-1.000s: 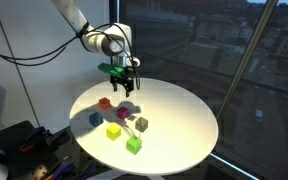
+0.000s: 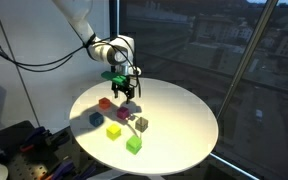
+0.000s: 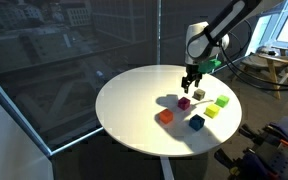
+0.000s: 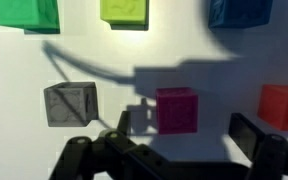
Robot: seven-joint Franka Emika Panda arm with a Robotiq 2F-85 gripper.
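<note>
My gripper is open with nothing held. In the wrist view its dark fingers stand left and right of a magenta block (image 4: 177, 110), with a gap on each side. Exterior view 1 has the gripper (image 2: 131, 93) above the table, higher than the magenta block (image 2: 123, 114). From the other side, the gripper (image 3: 187, 85) likewise hangs over the magenta block (image 3: 184, 103) without touching it.
Around the magenta block lie a grey block (image 4: 71, 104), a red block (image 4: 282, 107), a green block (image 4: 24, 14), a yellow block (image 4: 124, 10) and a blue block (image 4: 240, 12). Much of the round white table (image 3: 129, 105) is bare.
In exterior view 1 the gripper has moved down over the last second. The blocks stay where they were.
</note>
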